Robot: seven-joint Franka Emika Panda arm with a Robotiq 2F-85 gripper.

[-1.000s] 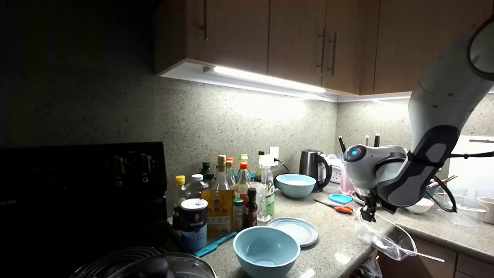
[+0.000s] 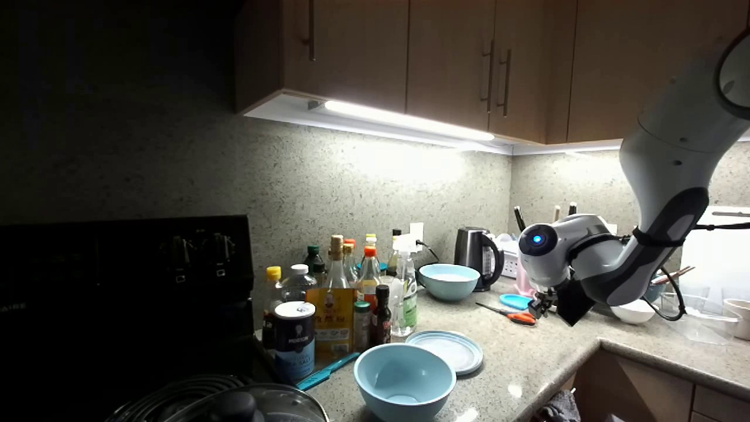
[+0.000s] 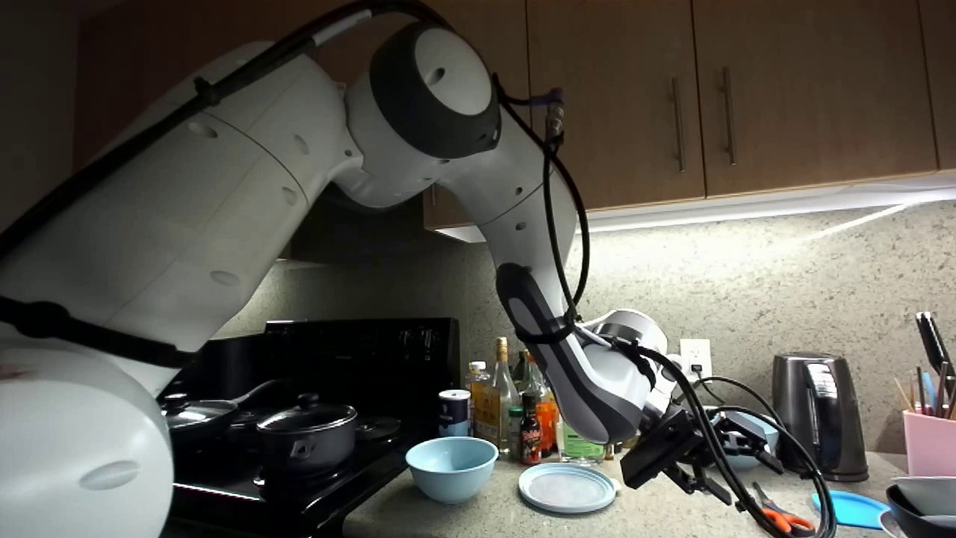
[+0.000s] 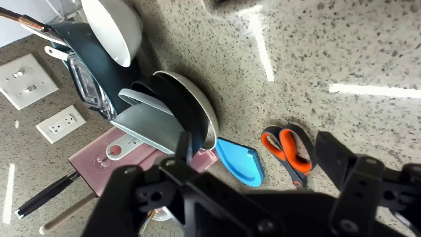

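Note:
My gripper (image 2: 539, 306) hangs over the counter near its inner corner, tilted toward the back wall. In the wrist view its two black fingers (image 4: 333, 158) stand wide apart; the gripper is open with nothing between them. Beyond the fingertips lie orange-and-black scissors (image 4: 290, 150) and a blue lid (image 4: 242, 164) on the speckled counter. To the left are a pink holder (image 4: 94, 158) and stacked bowls (image 4: 148, 124). A light blue bowl (image 2: 404, 387) and a pale blue plate-like lid (image 2: 450, 350) rest nearer the stove.
A dark kettle (image 2: 474, 257) and another blue bowl (image 2: 448, 281) stand by the back wall. Several bottles crowd beside the stove. Clear containers (image 2: 703, 327) sit at the right. Bare counter (image 4: 315, 51) stretches beside the scissors. Cables loop near the wrist.
A clear plastic container hung from my gripper over the counter edge; now it is out of sight and the fingers are empty. The gripper has risen and tilted left.

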